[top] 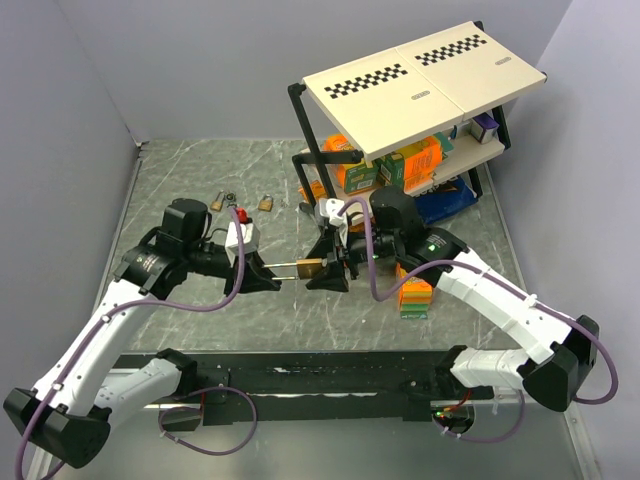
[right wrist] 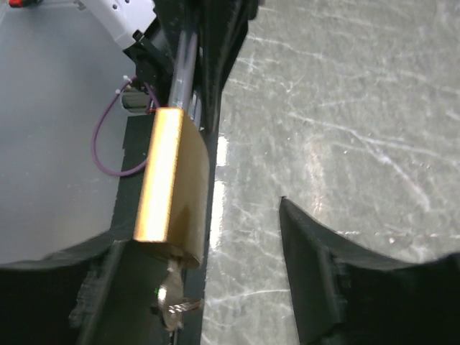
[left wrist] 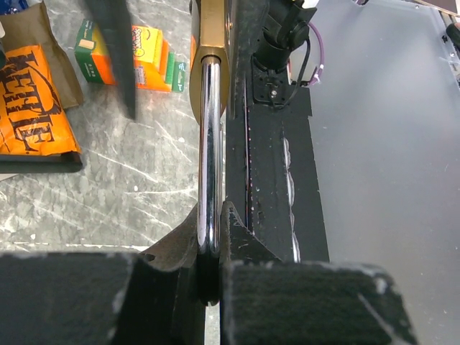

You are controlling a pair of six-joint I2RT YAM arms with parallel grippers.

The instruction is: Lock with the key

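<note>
A brass padlock with a long steel shackle hangs in the air between both arms. My left gripper is shut on the shackle, which runs straight out from its fingers to the brass body. My right gripper is part open around the far side of the body; in the right wrist view its fingers are blurred. A small metal key pokes from the body's underside there, between those fingers.
A folding shelf with orange packages stands at the back right. More padlocks lie on the marble surface at the back left. Orange boxes sit right of my right gripper. The front of the surface is clear.
</note>
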